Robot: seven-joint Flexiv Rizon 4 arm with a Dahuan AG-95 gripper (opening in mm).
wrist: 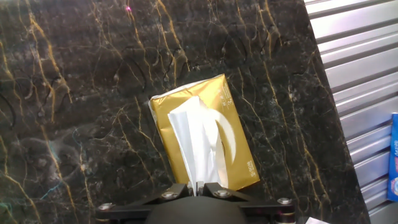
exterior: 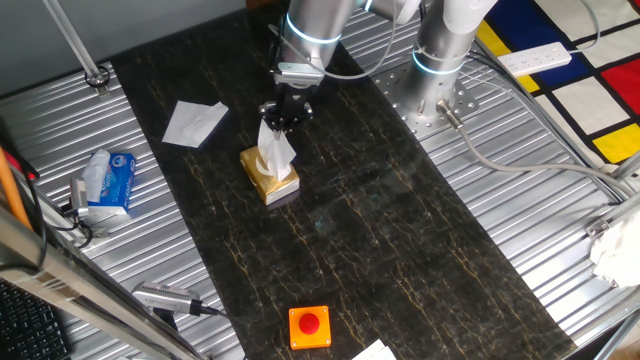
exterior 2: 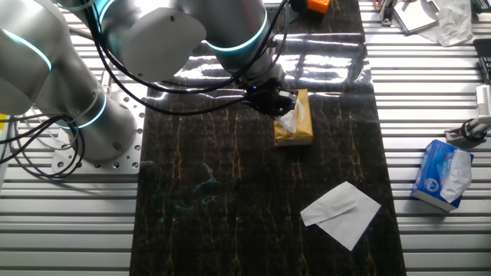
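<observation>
A gold tissue pack lies on the dark marbled table, and a white tissue stands up out of its opening. At the bottom of the wrist view my gripper is shut, with the tissue's upper edge pinched between its fingertips. From the side, in exterior view 1, the tissue stretches from the gold pack up to the gripper. Its lower part is still inside the pack. Exterior view 2 has the arm partly covering the tissue beside the pack.
A loose white sheet lies flat on the table, left of the pack. An orange box with a red button sits at the near end. Off the table's left side is a blue tissue pack. The table's middle is clear.
</observation>
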